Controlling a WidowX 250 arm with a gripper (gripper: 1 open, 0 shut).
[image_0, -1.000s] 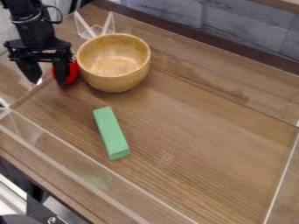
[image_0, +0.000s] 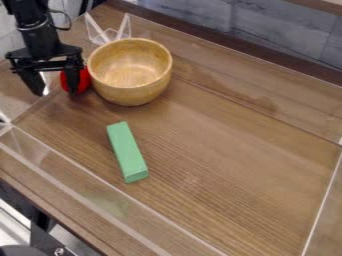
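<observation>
My black gripper (image_0: 51, 72) is at the upper left of the camera view, low over the wooden table, just left of a red object (image_0: 82, 81) that it partly covers. Whether its fingers are open or shut on that object is unclear. The red object lies against the left side of a large tan bowl (image_0: 131, 70). A green block (image_0: 127, 151) lies lower down on the bare table.
The table (image_0: 234, 150) is clear across its middle and right. A wall runs along the back. White wire-like pieces are at the upper left edge, behind the bowl and near the gripper.
Since the frame since about a second ago my gripper has tilted slightly. The bowl and green block look unmoved.
</observation>
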